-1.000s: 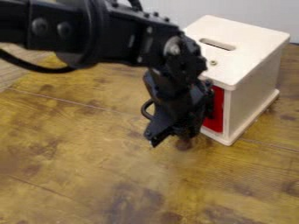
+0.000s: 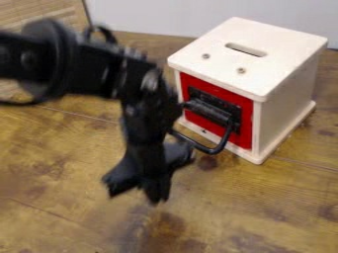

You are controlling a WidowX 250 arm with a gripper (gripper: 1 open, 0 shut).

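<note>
A pale wooden box [image 2: 284, 69] with a slot and two small holes on top stands at the right of the camera view. Its front is a red panel [image 2: 200, 123] carrying a black fitting. My black gripper [image 2: 148, 188] hangs low over the wooden table, left of and in front of the box, blurred and pointing down. It looks shut, with nothing visible between its fingers.
The wooden table [image 2: 238, 222] is clear across the front and right. A woven mat or board [image 2: 30, 12] stands at the back left, and a white wall is behind the box.
My gripper has moved left and downward, away from the box's front, uncovering the red panel and most of the box.
</note>
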